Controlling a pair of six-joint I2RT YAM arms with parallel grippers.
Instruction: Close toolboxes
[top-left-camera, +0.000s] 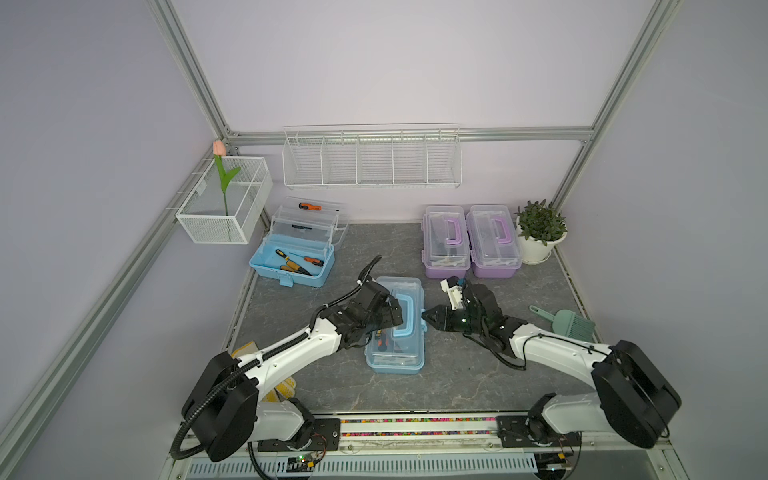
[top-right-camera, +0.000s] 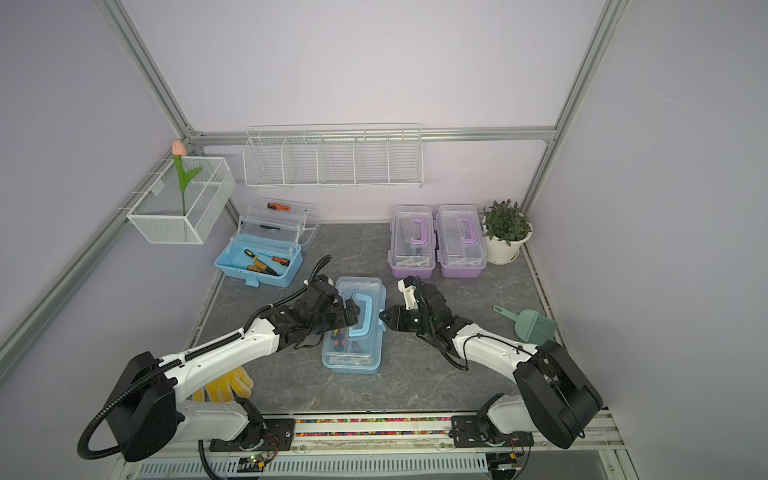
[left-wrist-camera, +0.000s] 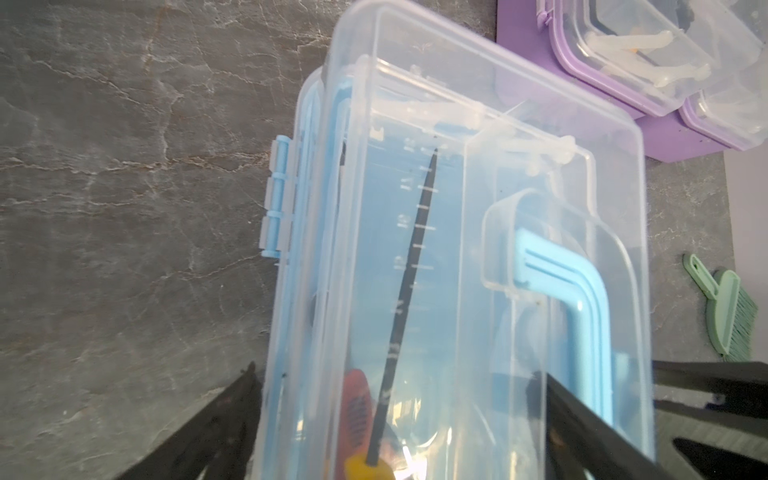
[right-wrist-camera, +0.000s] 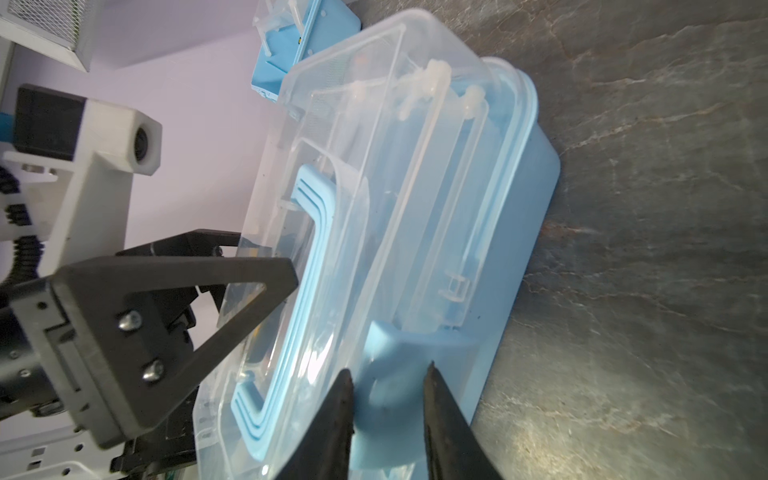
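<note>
A blue toolbox (top-left-camera: 395, 356) with its clear lid down lies in the middle, a screwdriver and tools visible through it. Over its lid is my left gripper, open, its blurred fingers low in the left wrist view. My right gripper is at the front latch (right-wrist-camera: 416, 360) on the box's right side, its fingertips close on it, part open; whether it grips is unclear. A second blue toolbox (top-left-camera: 280, 264) at back left stands with lid raised and screwdrivers inside.
Two purple toolboxes (top-left-camera: 445, 240) (top-left-camera: 495, 240) stand closed at the back right, beside a potted plant (top-left-camera: 540, 228). A green dustpan (top-left-camera: 572, 325) lies at right. Yellow gloves (top-right-camera: 232, 384) lie at front left. Wire baskets (top-left-camera: 372, 160) hang above.
</note>
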